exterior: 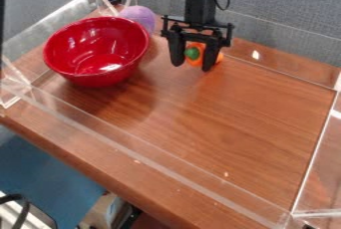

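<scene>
My black gripper [193,54] hangs from the top of the view at the back of the table, its fingers pointing down around a small orange object with a green top [196,51]. The fingers partly hide that object, and I cannot tell whether they touch it. A large red bowl [96,46] stands at the left, and a purple round object [138,16] sits behind it, to the left of my gripper.
A clear-walled enclosure surrounds the wooden table [220,143], with a grey wall [286,24] behind. The middle, front and right of the tabletop are bare.
</scene>
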